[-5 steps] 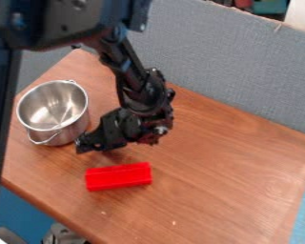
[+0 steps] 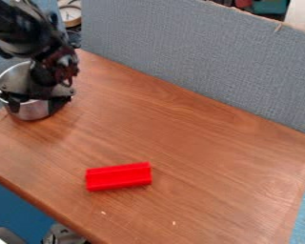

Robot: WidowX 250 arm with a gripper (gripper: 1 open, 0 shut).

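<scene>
The black gripper [image 2: 35,91] is at the far left, over and partly in front of a steel pot [image 2: 30,109] with a wire handle, which sits at the table's left edge. The gripper hides much of the pot, and its fingers are too dark to read clearly. A red block [image 2: 118,176] lies on the wooden table [image 2: 200,143], lower centre, apart from both.
A grey padded panel [image 2: 193,57] runs along the back of the table. Blue tape [image 2: 303,212] is at the right edge. The middle and right of the wood are otherwise bare.
The arm has swung from the centre to the far left and up the view, and the pot has moved leftward to the table's edge. The red block has not moved.
</scene>
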